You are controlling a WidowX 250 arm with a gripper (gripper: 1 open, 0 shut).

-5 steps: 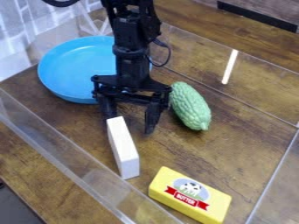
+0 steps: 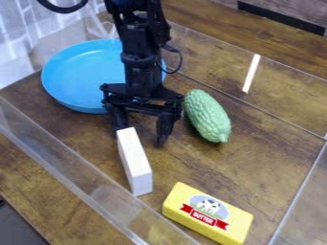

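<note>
The black gripper point(image 2: 141, 124) hangs low over the wooden table, between a blue bowl and a green bumpy vegetable. Its fingers point down just behind a white block point(image 2: 134, 163). Nothing is held between the fingers. The blue bowl point(image 2: 72, 75) sits behind at left, partly covered by the arm. The green vegetable point(image 2: 207, 117) lies right of the gripper. A yellow butter box point(image 2: 206, 212) lies at front right.
Clear plastic walls point(image 2: 52, 159) edge the workspace on the left and right. The wooden table point(image 2: 255, 134) is bare at back right and right of the vegetable.
</note>
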